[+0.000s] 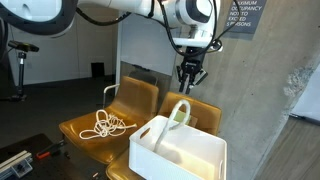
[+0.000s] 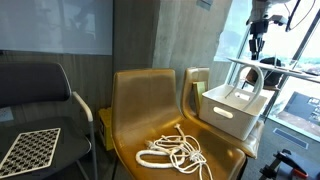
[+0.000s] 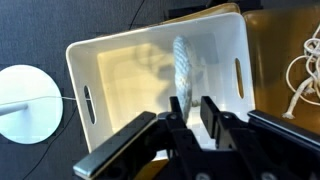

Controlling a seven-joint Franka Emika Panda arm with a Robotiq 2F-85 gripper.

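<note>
A thick white rope-like strip arches up from inside the white bin, its top clear of the rim. My gripper is above it, with a visible gap between the fingers and the strip. In exterior view 2 the strip curves over the bin below the gripper. From the wrist, the strip appears blurred over the bin's pale interior, near one dark fingertip. The gripper is open and holds nothing.
A loose coil of white rope lies on a tan chair beside the bin. Behind the bin, a greenish block rests on another chair. A round white object is on the floor near the bin.
</note>
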